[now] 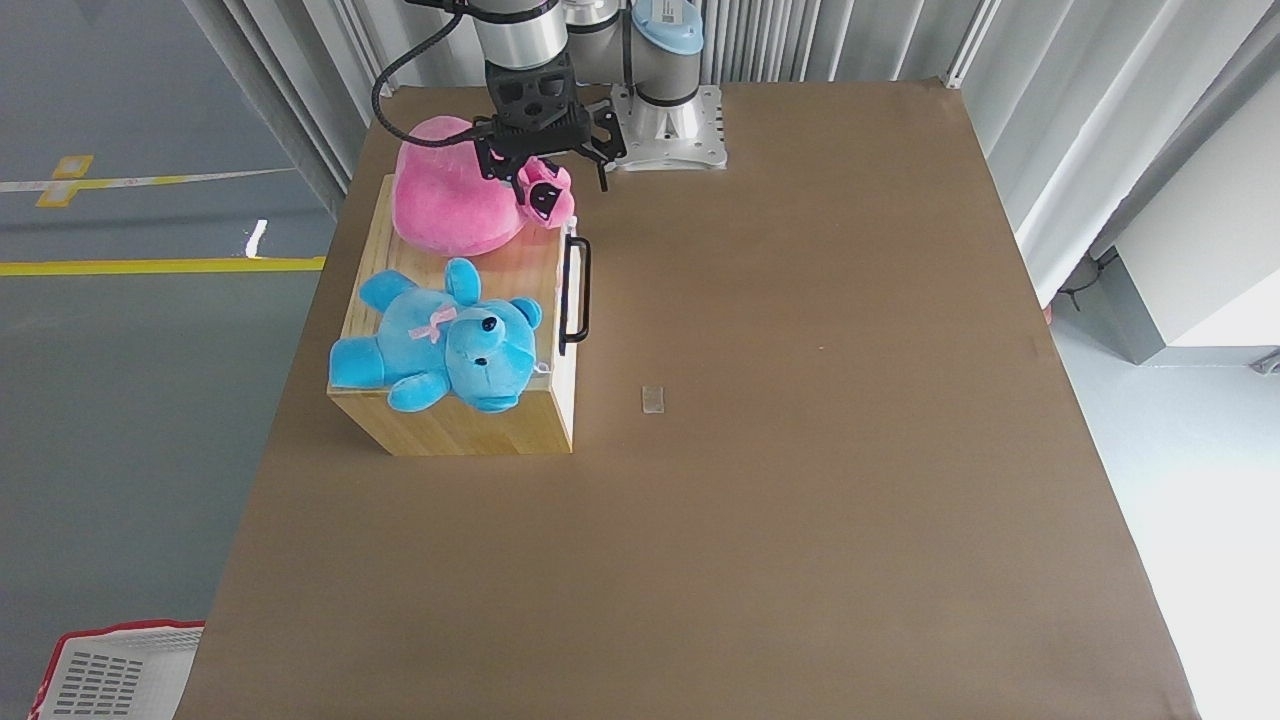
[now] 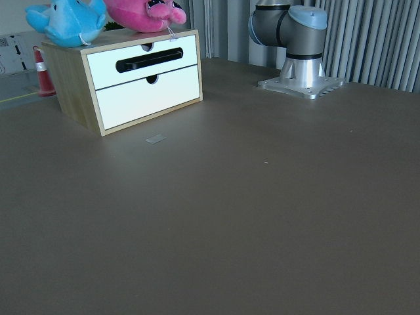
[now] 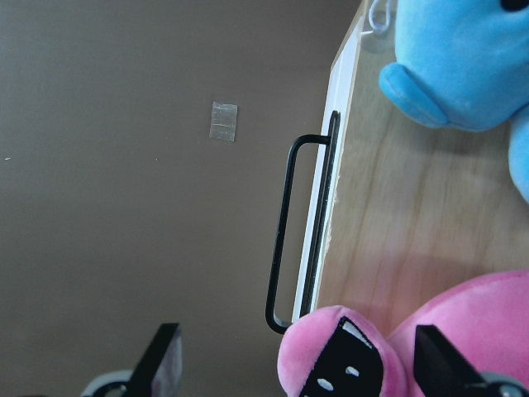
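My gripper [image 1: 561, 182] hangs over the pink plush [image 1: 450, 198] at the back of a small wooden drawer cabinet [image 1: 450, 426]; in the wrist view its two fingers are spread apart, open, near the plush's head. A blue bear [image 1: 432, 360] lies on the cabinet's top toward the front, clear of the gripper. The cabinet has two white drawer fronts, seen in the left view [image 2: 147, 95], with a black handle [image 3: 281, 223] on the upper one.
The table [image 1: 864, 456] is bare to the right of the cabinet apart from a small grey patch [image 1: 653, 398]. The arm's base [image 1: 666, 144] stands at the back. A white basket [image 1: 120, 672] is off the table at lower left.
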